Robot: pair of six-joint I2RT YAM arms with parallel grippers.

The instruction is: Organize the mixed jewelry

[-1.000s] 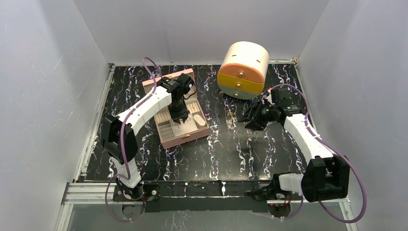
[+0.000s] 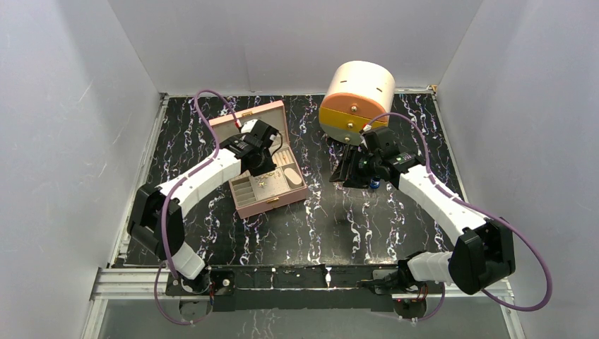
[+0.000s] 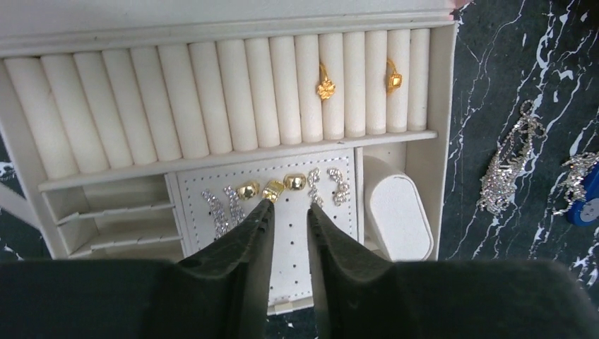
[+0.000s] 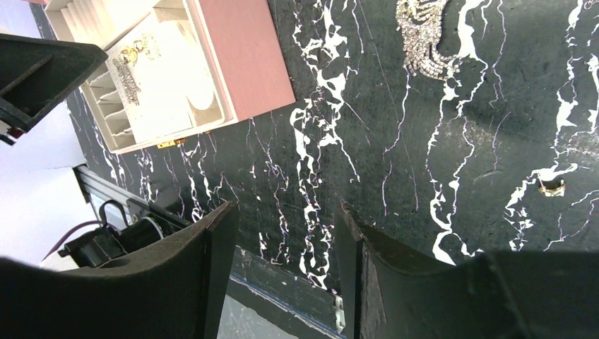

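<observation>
An open pink jewelry box [image 2: 251, 210] sits left of centre. In the left wrist view, two gold rings [image 3: 325, 90] sit in its ring rolls, and gold pieces [image 3: 294, 181] and silver earrings [image 3: 215, 208] rest on the dotted panel. My left gripper hangs above that panel, part open and empty. My right gripper hovers over bare marble right of the box, open and empty. Silver chains [image 3: 510, 173] lie on the table right of the box, and a small gold ring [image 4: 552, 188] lies farther right.
A rounded cabinet [image 2: 357, 102] with drawers stands at the back right. A blue round object [image 3: 588, 209] lies under or beside a silver chain. The front middle of the table is clear.
My right gripper has moved left, toward the box. The left arm has shifted toward the front left and its gripper remains over the box.
</observation>
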